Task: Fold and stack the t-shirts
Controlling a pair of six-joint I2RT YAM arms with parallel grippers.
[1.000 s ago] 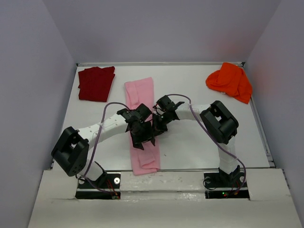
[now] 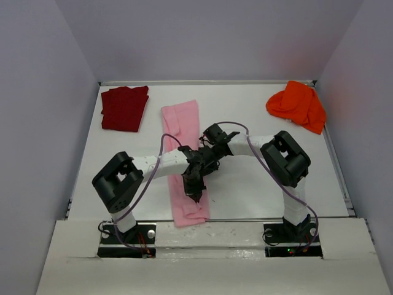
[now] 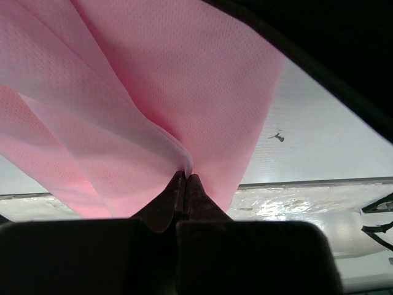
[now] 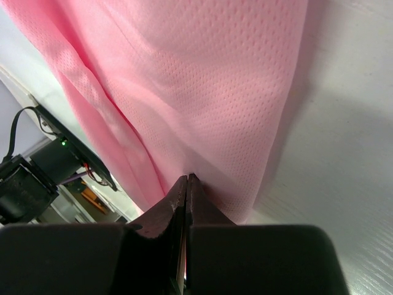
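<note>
The pink t-shirt [image 2: 179, 117] lies in a long strip across the table, its lower end over the front edge. My left gripper is shut at a raised fold near that end; the fold's edge meets the fingertips, pinched there. My right gripper is shut on or against the shirt further back, near its right side; whether cloth is between the fingers is hard to tell. A folded dark red shirt [image 2: 124, 110] lies at back left, an orange shirt [image 2: 296, 107] at back right.
Both arms crowd over the middle of the table, the left wrist close beside the right one. Bare white table [image 2: 245, 190] shows at front right and back middle. Walls enclose the back and sides.
My left gripper has moved right and toward the front over the pink shirt, and its fingers appear to have closed. The right arm has barely moved.
</note>
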